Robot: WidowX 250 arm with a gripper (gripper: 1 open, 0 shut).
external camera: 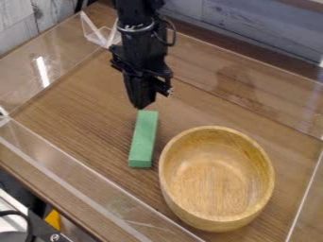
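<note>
The black gripper (143, 96) hangs above the wooden table at the upper middle, its fingers close together and shut, with nothing visible between them. Just below it, a green rectangular block (143, 139) lies flat on the table, slightly tilted, apart from the fingertips as far as the view shows. A wooden bowl (214, 175), empty, sits to the right of the block.
The table (76, 123) is otherwise bare around the gripper and to the upper right. Clear plastic edging runs along the left side, and dark cables show at the lower left corner. Pale panels border the back.
</note>
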